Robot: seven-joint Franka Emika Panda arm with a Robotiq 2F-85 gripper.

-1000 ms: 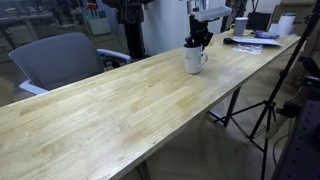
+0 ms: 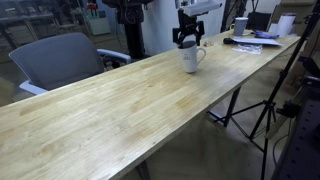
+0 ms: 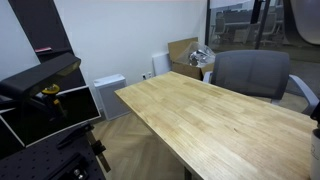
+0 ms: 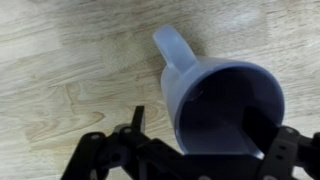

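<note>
A light-coloured mug [image 2: 190,61] with a handle stands upright on the wooden table [image 2: 110,93]. My gripper [image 2: 187,40] is just above the mug's rim. From the wrist, the mug [image 4: 179,72] is seen from above, its handle pointing to the upper left and its inside dark. My open gripper has its left finger outside the mug's near wall. The right finger overlaps the dark opening; whether it reaches inside cannot be told. At the right edge of exterior view 2 the mug [image 3: 315,152] is partly cut off.
An office chair [image 2: 62,62] stands behind the table. Papers and dark items [image 2: 250,41] lie at the table's far right end, with a cup [image 2: 240,26] there too. Most of the tabletop left of the mug is bare.
The gripper has shifted slightly left and up at the mug's rim. The mug appears a little farther left than before, still upright.
</note>
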